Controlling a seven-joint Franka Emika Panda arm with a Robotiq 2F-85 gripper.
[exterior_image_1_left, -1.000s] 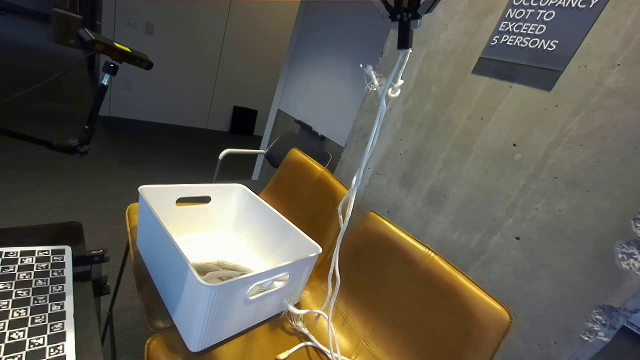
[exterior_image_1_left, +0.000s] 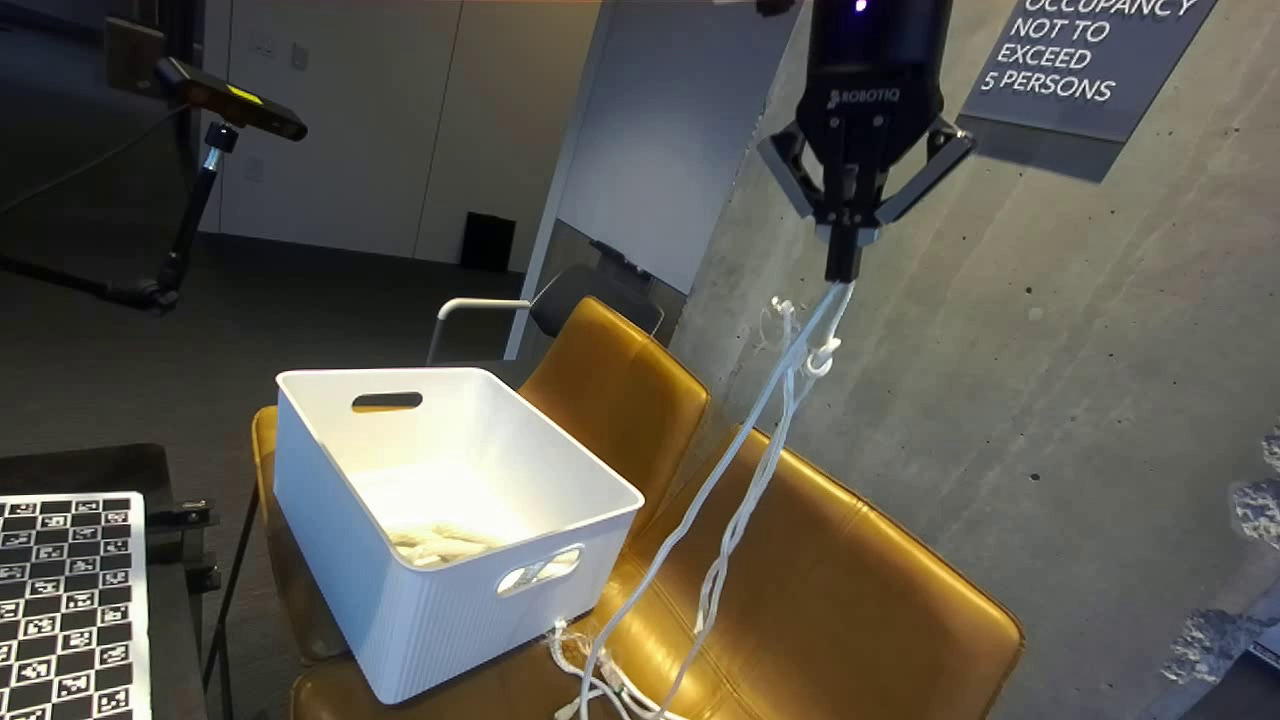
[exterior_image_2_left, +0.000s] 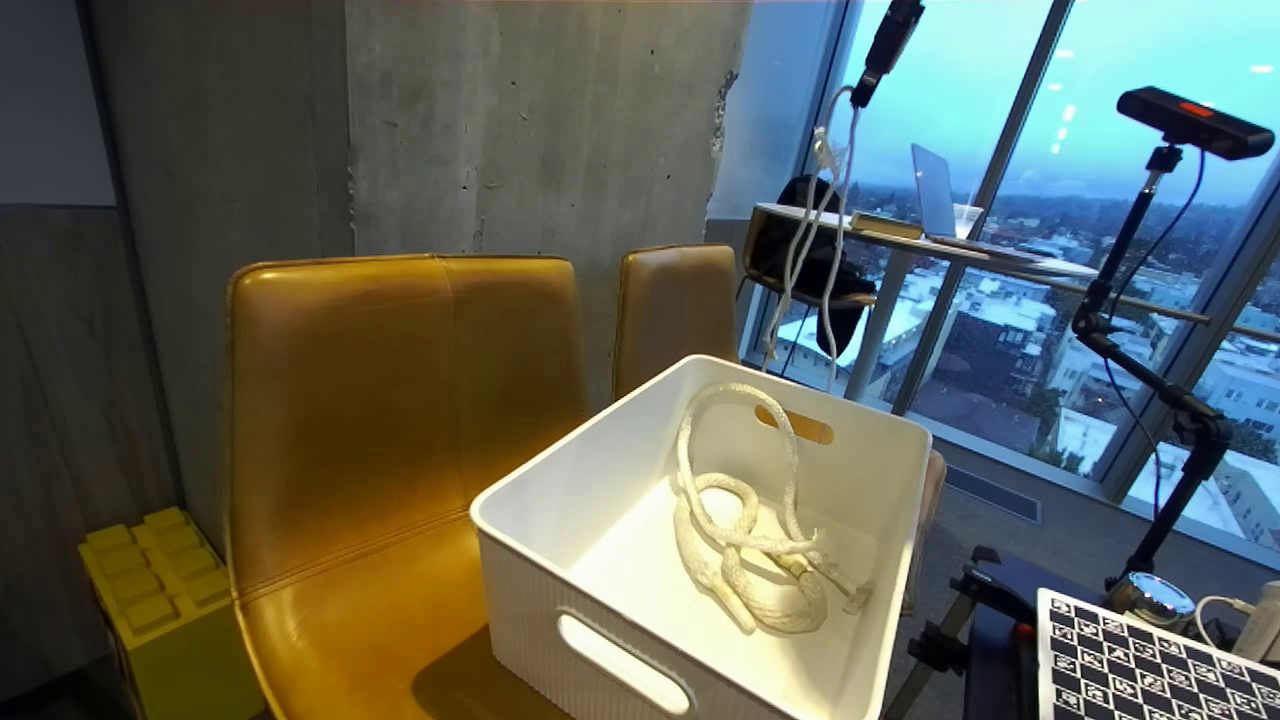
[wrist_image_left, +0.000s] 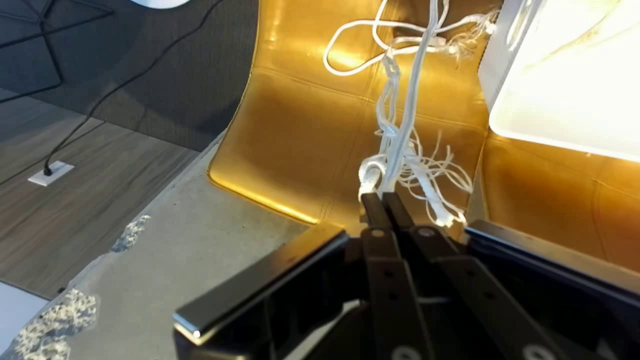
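Observation:
My gripper (exterior_image_1_left: 843, 274) is shut on a white rope (exterior_image_1_left: 734, 498), high above the right-hand leather chair. Several strands hang from the fingertips, with a knot and frayed ends just below them in the wrist view. Lower down, the rope (wrist_image_left: 414, 90) reaches the chair seat and lies there in loops beside the box. The white box (exterior_image_2_left: 588, 594) stands on the chairs, to the left of the hanging strands in exterior view 1. Inside it a thick coiled rope (exterior_image_2_left: 720, 528) rests on the bottom.
The tan chair (exterior_image_1_left: 858, 576) has its backrest close to the concrete wall (exterior_image_1_left: 1080, 396). A checkered board (exterior_image_1_left: 72, 612) and a camera on a stand (exterior_image_1_left: 240, 102) are at the left in exterior view 1. Open air surrounds the gripper.
My gripper has come down and slightly right in exterior view 1, still holding the rope. The strands hang lower and spread wider, and more rope lies near the seat. The box has stayed put.

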